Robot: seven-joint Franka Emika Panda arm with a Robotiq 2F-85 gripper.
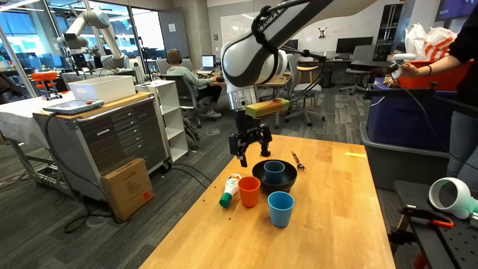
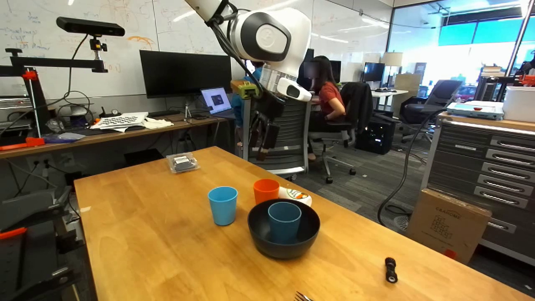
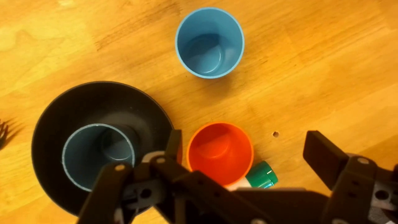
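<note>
Wide apart stand the fingers of my gripper, with nothing held between them; it hangs above the tabletop (image 1: 331,215). In the wrist view the orange cup (image 3: 220,153) appears below the gap, nearer the left finger. A white bottle with a green cap (image 3: 263,175) lies beside that cup, mostly hidden there by the gripper. The black bowl (image 3: 100,100) holds a dark blue cup (image 3: 87,156), partly covered by the left finger. A light blue cup (image 3: 209,43) stands upright, apart from the others.
A fork (image 1: 298,161) lies beyond the bowl, and a small black flashlight (image 2: 391,270) lies near the table's edge. A clear packet (image 2: 183,162) rests at the other end. Much of the tabletop around the light blue cup is clear.
</note>
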